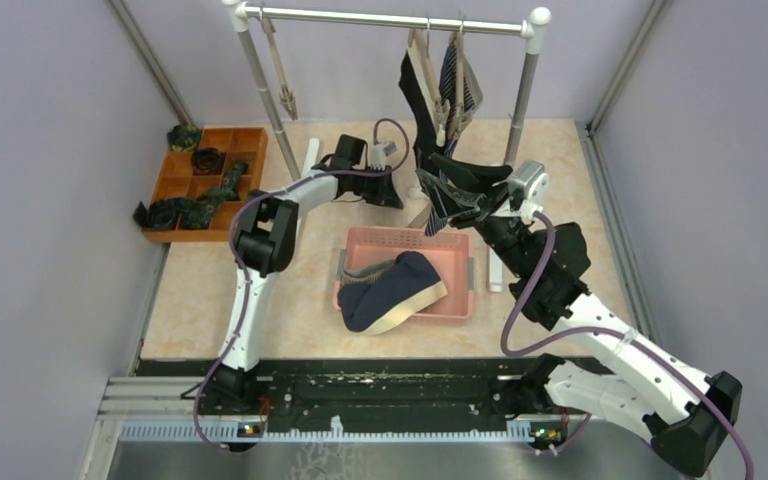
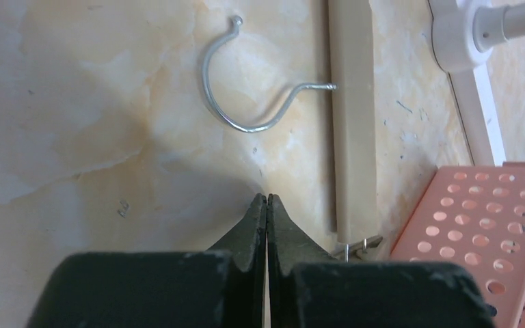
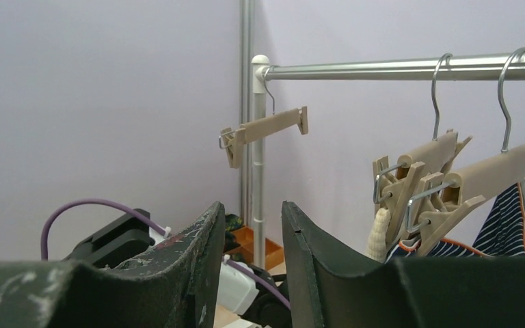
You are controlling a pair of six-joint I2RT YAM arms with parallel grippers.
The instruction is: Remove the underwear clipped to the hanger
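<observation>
Two pieces of underwear hang from clip hangers on the rail: a dark navy one [image 1: 416, 98] with a pale band, and a striped one [image 3: 504, 217] under beige plastic clips. Another navy piece [image 1: 405, 285] lies in the pink basket [image 1: 360, 238]. Low over the table, my left gripper is shut with nothing between its fingers. Beside it a beige hanger [image 2: 354, 123] with a metal hook rests on the table, held by nothing. My right gripper stands open and empty, in front of the rack and left of the striped underwear in its wrist view.
An empty hanger [image 3: 271, 127] dangles at the left end of the metal rail [image 1: 380, 18]. An orange divided tray [image 1: 250, 150] with dark rolled items occupies the left of the table. The rack's posts [image 1: 525, 100] stand at both sides. Bare tabletop lies left of the basket.
</observation>
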